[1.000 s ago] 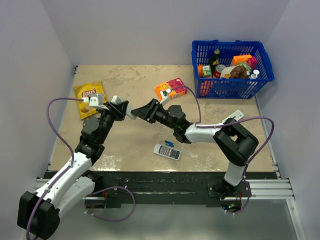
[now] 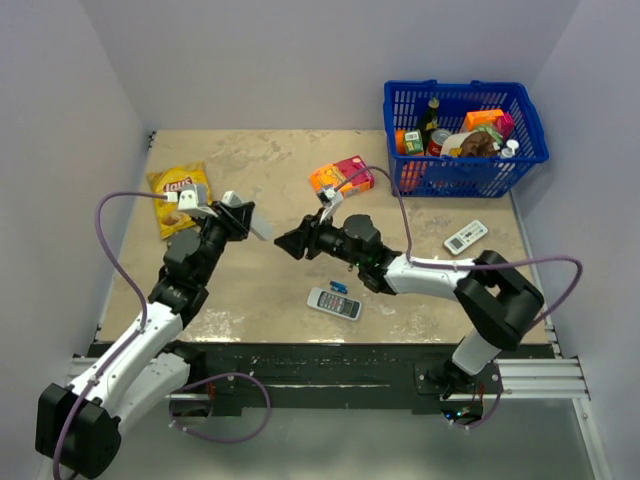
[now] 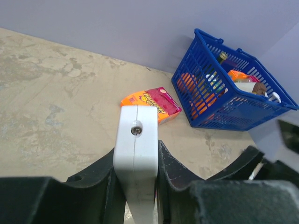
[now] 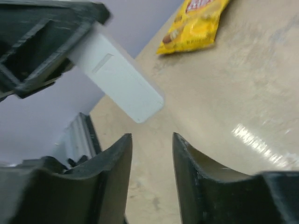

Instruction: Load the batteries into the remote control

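Observation:
A white remote control is held up above the table by my left gripper, which is shut on it. In the left wrist view, the remote's narrow end points toward the camera between the black fingers. My right gripper stands just right of the remote, apart from it. Its fingers are parted with nothing between them, and the remote's white body lies beyond them, up and to the left. Small blue batteries lie on the table; how many is hard to tell.
A silver handset with dark keys lies near the batteries, and another white remote lies at the right. At the back are a yellow chip bag, an orange-pink box and a full blue basket. Mid-table is mostly clear.
My right gripper was at the remote's end; now it is further down and right. Its arm has swung right, uncovering the other white remote. The held remote shifted slightly.

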